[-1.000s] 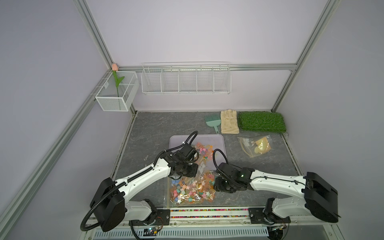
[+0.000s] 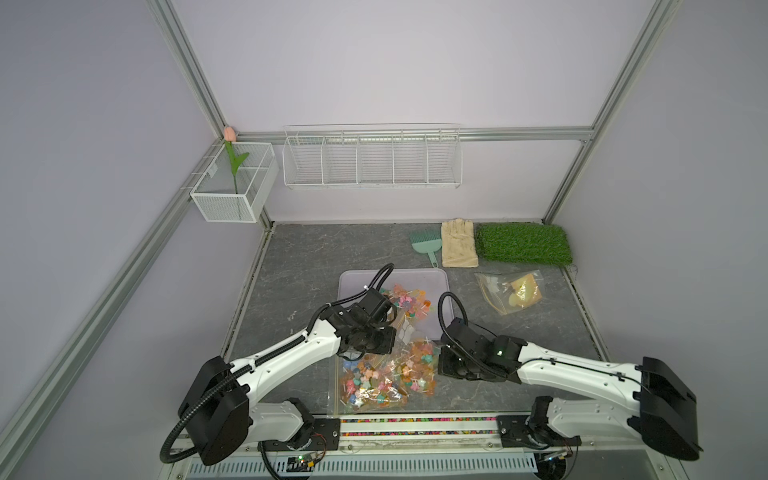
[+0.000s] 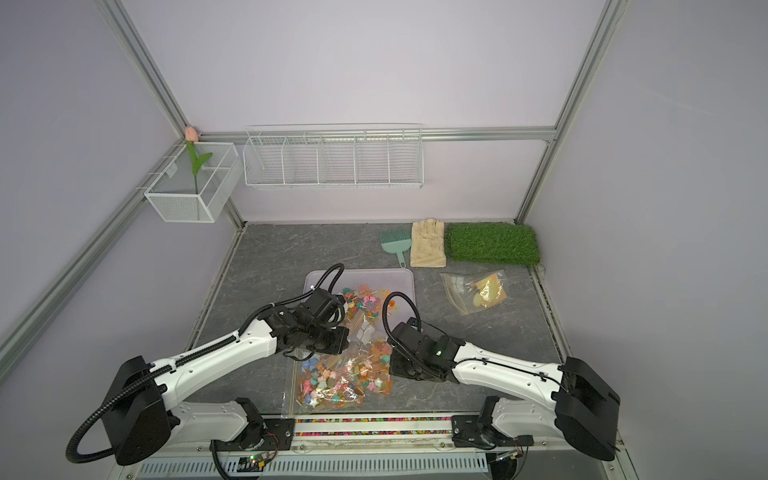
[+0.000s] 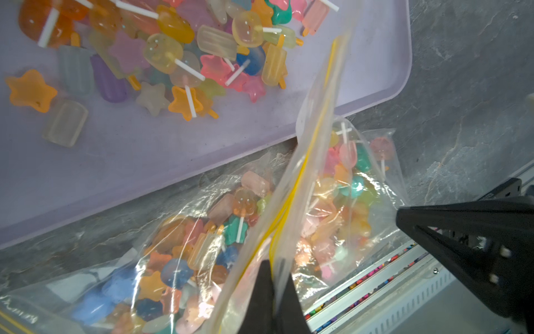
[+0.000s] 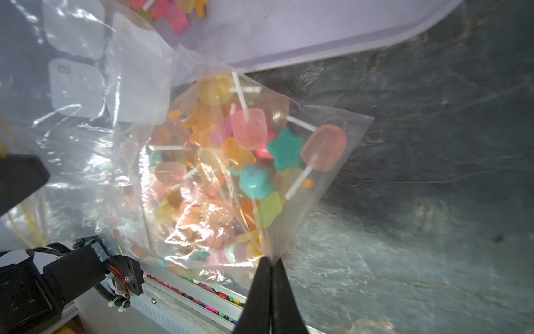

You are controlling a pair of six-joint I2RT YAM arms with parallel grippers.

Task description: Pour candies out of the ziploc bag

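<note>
In the left wrist view, my left gripper is shut on the clear ziploc bag's yellow-striped mouth (image 4: 300, 178). Its film runs up over the tray. My right gripper is shut on the lower edge of a clear bag part (image 5: 250, 156) bulging with candies, in the right wrist view. More bagged candies (image 4: 183, 261) lie on the table before the tray. Loose candies, star-shaped, round and on sticks (image 4: 183, 55), rest in the pale lilac tray (image 4: 111, 178). Whether both grippers hold the same bag is hard to tell.
To the right of the tray lies another clear bag (image 2: 512, 292) with pale yellow contents. At the back are a green dustpan (image 2: 427, 243), a beige glove (image 2: 459, 242) and a grass mat (image 2: 524, 243). The table's left part is clear.
My right arm has shifted to the right and slightly forward, and the bagged candies beside its gripper stretch further right and stand higher. The left arm stays nearly where it was.
</note>
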